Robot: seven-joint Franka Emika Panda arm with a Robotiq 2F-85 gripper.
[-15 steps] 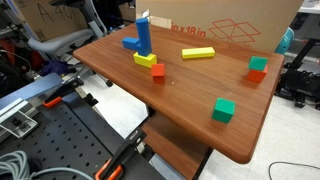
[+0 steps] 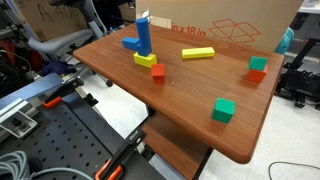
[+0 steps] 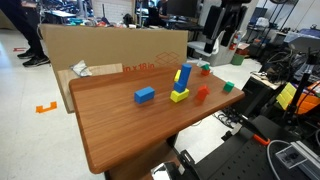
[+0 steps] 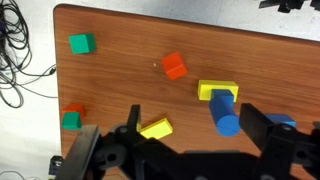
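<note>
My gripper is open above the table, with its two fingers wide apart and nothing between them. In exterior view 2 it hangs high at the upper right. A tall blue piece stands upright by a yellow block; whether it rests on that block or behind it, I cannot tell. Beside them lie a blue block and a red cube. Another yellow block lies further along the table. A green block sits alone near the rounded end, and a green piece rests on a red one.
The brown wooden table has bare room around its middle. Cardboard stands upright along one side. A black platform with orange-marked clamps lies along the other side, and loose cables lie beyond the table's edge.
</note>
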